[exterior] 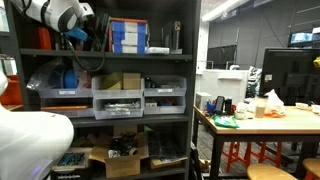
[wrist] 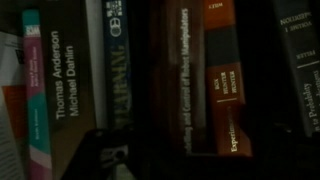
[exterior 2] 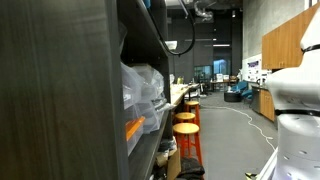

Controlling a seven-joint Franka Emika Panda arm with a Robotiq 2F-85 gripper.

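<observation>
Upright books fill the dim wrist view, spines facing me. A brown book [wrist: 185, 80] about robot manipulators stands near the middle, beside a red and black book [wrist: 226, 85]. To the left are a dark book reading "LEARNING" [wrist: 117, 75], a brown one by Anderson and Dahlin [wrist: 70, 80], and a thin pink and teal one [wrist: 36, 95]. A dark book [wrist: 302, 60] leans at the right. My gripper faces these spines, its dark fingers apart at the lower edge. Exterior view 1 has the white arm [exterior: 55, 18] reaching the top shelf, fingertips too small to make out.
Blue and white boxes [exterior: 129, 38] stand right of the books on the top shelf. Clear bins [exterior: 118, 106] fill the shelf below, with a cardboard box [exterior: 121, 155] lower down. A wooden table [exterior: 265, 122] and stools [exterior 2: 187, 129] stand clear of the rack.
</observation>
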